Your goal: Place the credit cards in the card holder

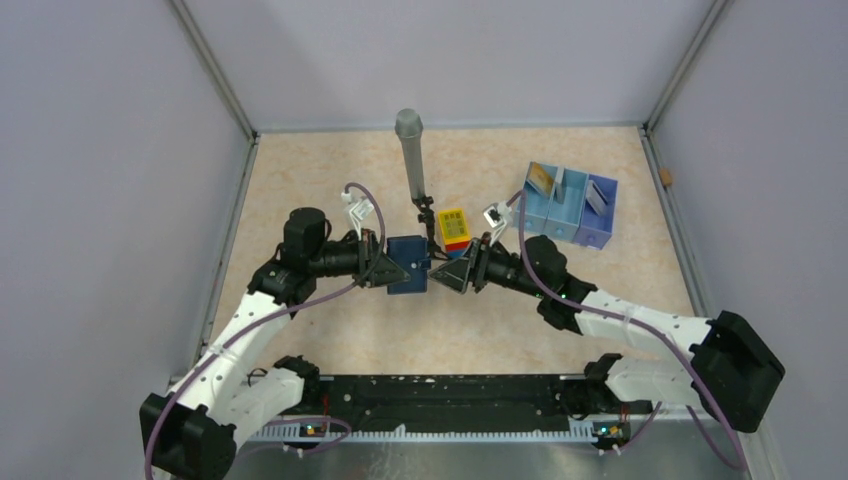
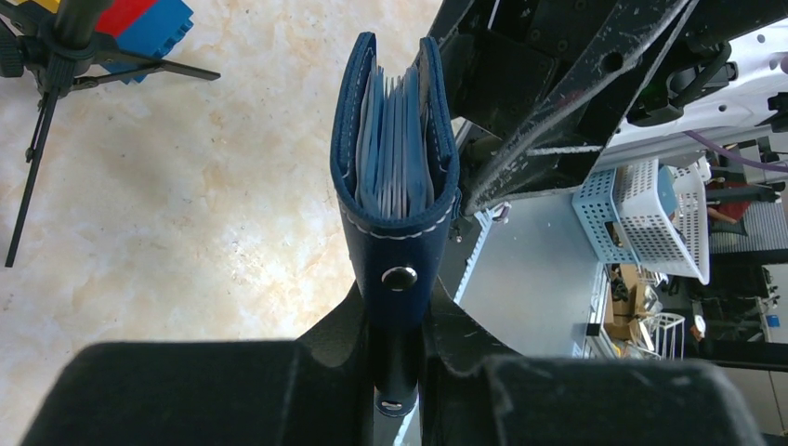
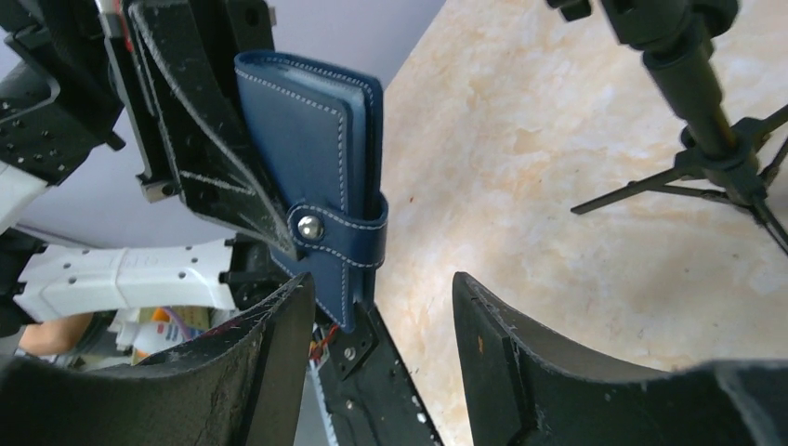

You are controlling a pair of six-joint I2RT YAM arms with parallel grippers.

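Observation:
A dark blue card holder is gripped by my left gripper, whose fingers pinch its lower part. The left wrist view shows clear sleeves fanned between its covers, with the strap's metal snap below. From the right wrist view the holder stands upright, its strap snapped over the edge. My right gripper is part open, nothing between its fingers, just to the holder's right. Cards lean in the blue tray at the back right.
A stand with thin spread legs rises at the middle back, close behind both grippers. Beside it lies a yellow, red and blue block. The purple tray section adjoins the blue ones. The left of the table is bare.

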